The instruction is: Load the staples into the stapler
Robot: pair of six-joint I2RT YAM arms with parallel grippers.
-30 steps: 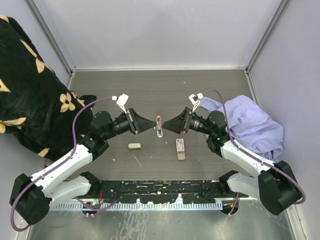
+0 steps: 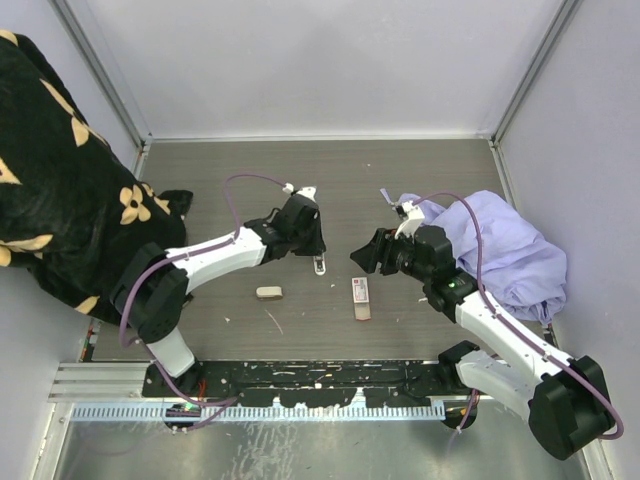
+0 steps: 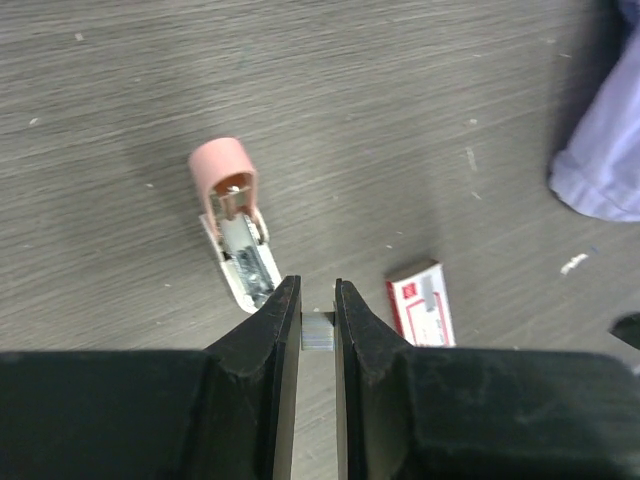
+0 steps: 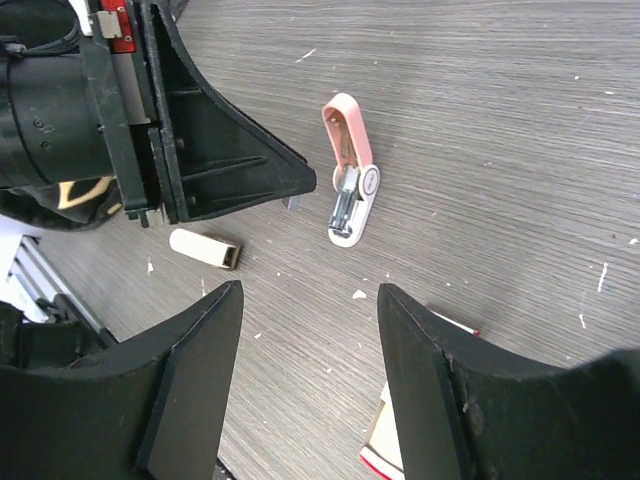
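Note:
The pink and white stapler [image 4: 352, 180] lies on the table with its top swung open, its metal channel showing. In the left wrist view its pink cover [image 3: 222, 166] is raised at the far end. My left gripper is shut on a small silver strip of staples [image 3: 318, 331], held above the table close to the stapler. From the right wrist view, a bit of that strip [image 4: 293, 202] sticks out below the left fingertips. My right gripper stands open and empty, to the right of the stapler near the staple box [image 3: 423, 305].
A pale block [image 2: 269, 293] lies left of the stapler. The staple box's lower part [image 2: 362, 312] sits pulled out toward the front. A lavender cloth [image 2: 500, 250] is heaped at the right, a dark blanket [image 2: 90, 180] at the left. Behind the stapler the table is bare.
My left gripper has swung over the stapler from its left side, hiding part of it from above. My right gripper has drawn back to the right, away from the stapler.

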